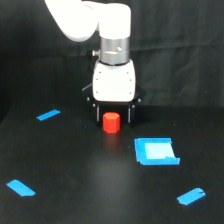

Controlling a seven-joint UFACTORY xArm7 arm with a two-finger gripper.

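A small red block sits on the dark table near the middle of the camera view. Directly over it hangs my gripper, pointing down below the white hand. The dark fingers are hard to make out against the black backdrop. They seem to stand apart, one on each side of the block, with a gap showing at the left. Whether the fingertips reach down to the table cannot be seen.
To the right of the block lies a white square edged with blue tape. Blue tape strips mark the table at the left back, left front and right front. Between them the black table is otherwise bare.
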